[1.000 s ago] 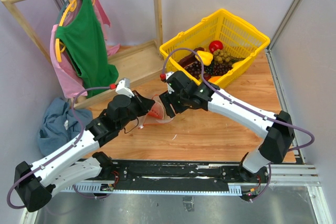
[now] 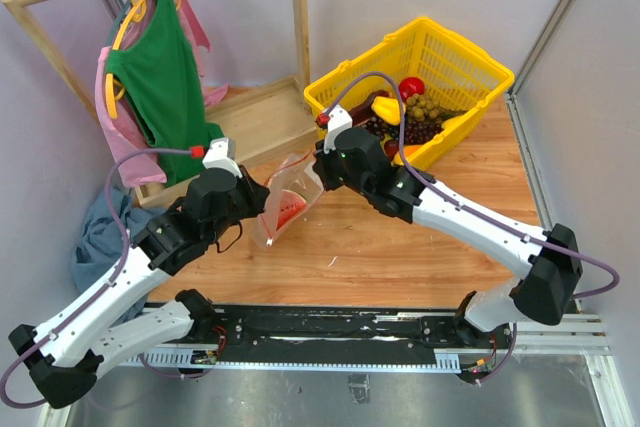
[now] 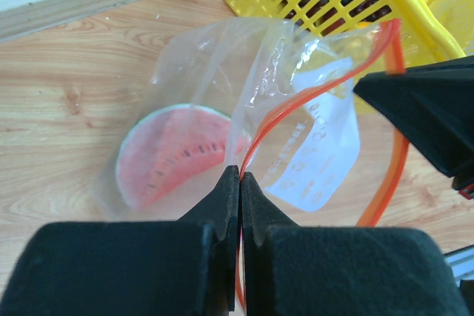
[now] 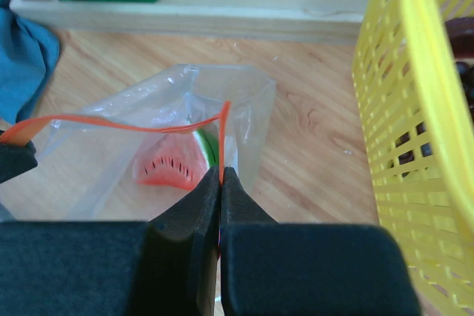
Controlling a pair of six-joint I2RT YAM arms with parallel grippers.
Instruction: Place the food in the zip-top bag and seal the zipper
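A clear zip bag [image 2: 288,199] with a red-orange zipper strip hangs between my two grippers, its mouth spread. Inside it lies a watermelon slice, red with a green rind, also visible through the plastic in the right wrist view as the watermelon slice [image 4: 175,159]. The left gripper is shut on one side of the bag's red zipper rim. On the opposite side, the right gripper pinches the rim as well, the red strip [image 4: 221,138] running down between its fingers. A white label [image 3: 317,149] shows on the bag's wall.
A yellow basket [image 2: 345,72] of toy fruit and vegetables stands behind and right of the bag. Behind the bag is a wooden rack base [image 2: 262,125] with hanging clothes, and blue cloth [image 2: 105,237] lies at left. Front table space is clear.
The grippers have moved apart, the left going left and the right slightly right and up. The bag's mouth is now pulled wider, and the right gripper has shut on its rim.
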